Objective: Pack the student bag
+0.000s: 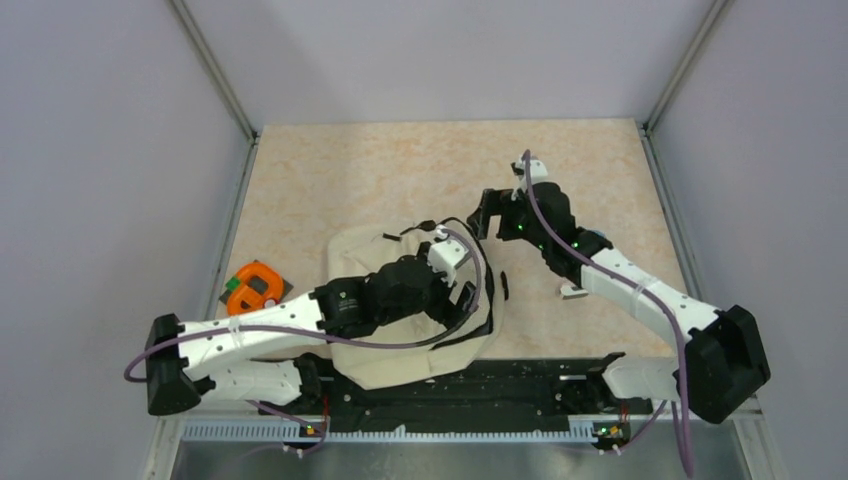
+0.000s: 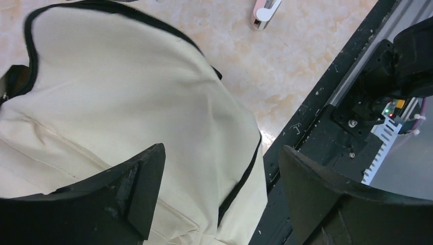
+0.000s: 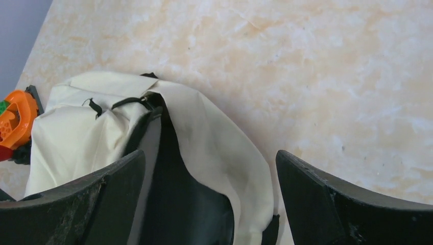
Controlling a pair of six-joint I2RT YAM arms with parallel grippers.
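The cream bag (image 1: 380,365) with black trim lies at the front middle of the table. Its cream panel (image 2: 153,97) spreads beneath my left gripper, whose fingers are apart with no object between them. From the right wrist view, part of the dark lining (image 3: 191,209) shows inside the mouth. Beyond the bag's far right edge, my right gripper stands open and empty. What lies inside the bag cannot be seen. A small pink and white item (image 2: 264,13) rests on the table to the bag's right.
An orange object (image 1: 258,287) with a green part sits left of the bag. The right arm covers nearly all of a blue-topped container (image 1: 601,233). Clear table (image 1: 400,165) stretches along the back. A dark strip runs along the front edge.
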